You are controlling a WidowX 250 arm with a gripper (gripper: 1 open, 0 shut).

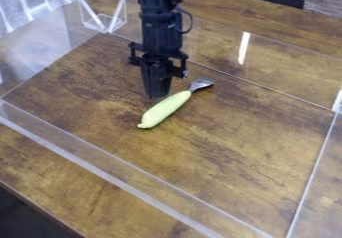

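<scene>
A pale yellow-green elongated object (166, 110), like a corn cob or squash, lies diagonally on the wooden table (227, 162). Just beyond its upper end lies a small metallic piece (199, 85), perhaps a spoon or fork head. My black gripper (158, 90) points down just to the upper left of the pale object, its fingers close together; nothing shows between them.
Clear plastic walls border the work area on the left, back, right and near side. A clear angular piece (104, 20) stands at the back left. The table around the pale object is mostly clear.
</scene>
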